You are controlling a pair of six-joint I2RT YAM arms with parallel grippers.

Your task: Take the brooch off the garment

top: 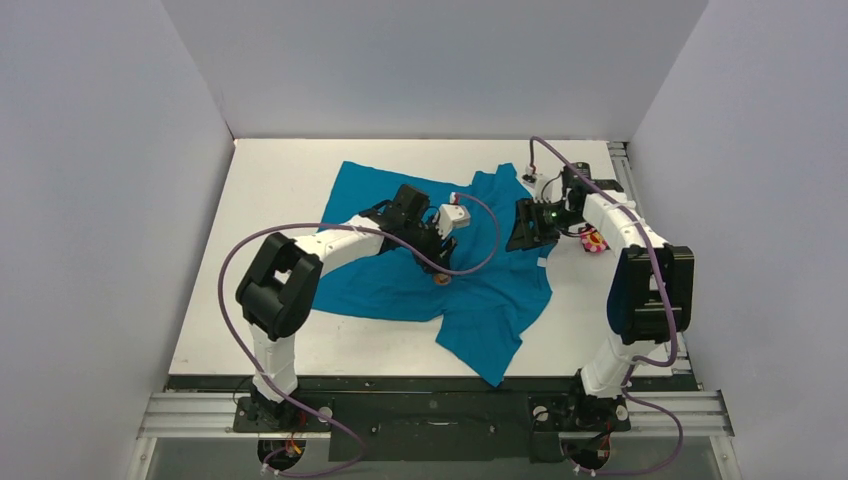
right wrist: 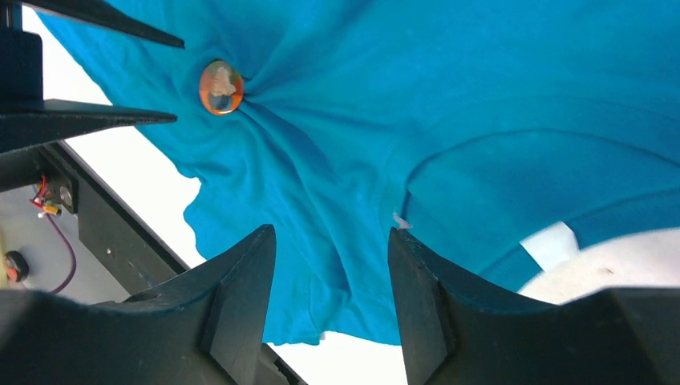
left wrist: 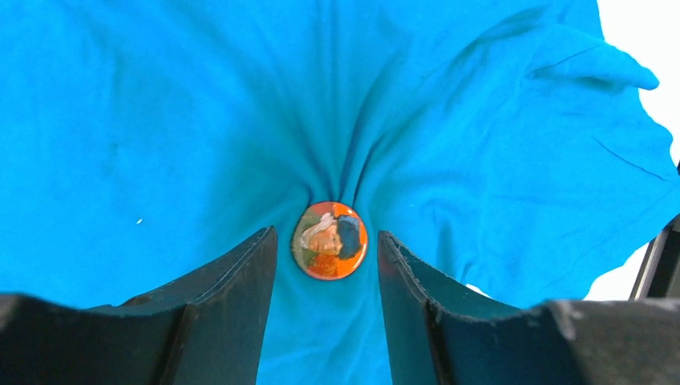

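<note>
A blue garment (top: 375, 287) lies spread on the white table. On it sits a round brooch (left wrist: 329, 241) with an orange and brown picture, and folds in the cloth run up to its edge. In the left wrist view my left gripper is open above the brooch, which appears between the fingertips with cloth all round it. Over the garment's right part hovers my right gripper, open, with mostly cloth showing beyond its fingers. From the right wrist view, the brooch (right wrist: 221, 87) appears at upper left, beside the left gripper's dark fingers (right wrist: 120, 119). Its fastening is hidden.
A pink and red patterned item (top: 593, 240) lies under the right arm at the table's right side. Bare white table (top: 225, 325) shows on the left. A white tag (right wrist: 551, 245) lies at the garment's right edge.
</note>
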